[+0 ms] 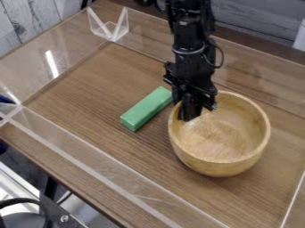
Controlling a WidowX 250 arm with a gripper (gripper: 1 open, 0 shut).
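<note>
The black gripper (188, 105) reaches down from the top to the upper-left rim of a wooden bowl (226, 138), its fingers shut on that rim. The bowl is light tan, round and empty. Just left of it a green block (145, 109) lies on the wooden table (78, 107). The fingertips are small and dark.
A clear plastic object (109, 24) stands at the back left. Transparent edges run along the table's left side, with black cables at the lower left. The left and front of the table are mostly bare.
</note>
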